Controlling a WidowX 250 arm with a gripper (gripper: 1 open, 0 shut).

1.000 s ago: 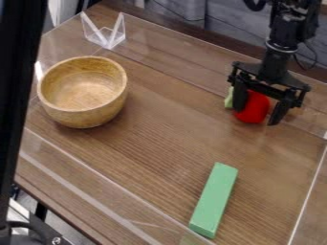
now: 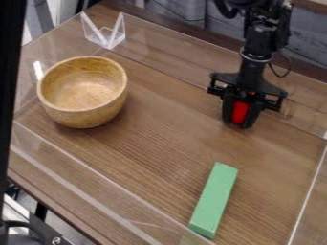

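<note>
The black gripper (image 2: 243,96) is low over the table's back right, shut on a red object (image 2: 240,112) that is mostly hidden behind its fingers. A tan wooden bowl (image 2: 82,91) sits at the left, and a long mint green block (image 2: 213,200) lies at the front right, both apart from the gripper.
A small clear plastic piece (image 2: 105,30) stands at the back left. The middle of the wooden table (image 2: 153,134) is clear. A dark edge and cables run along the back.
The gripper has moved a little to the left and closed around the red object, which is now more hidden. The small light green item seen beside it earlier is out of sight.
</note>
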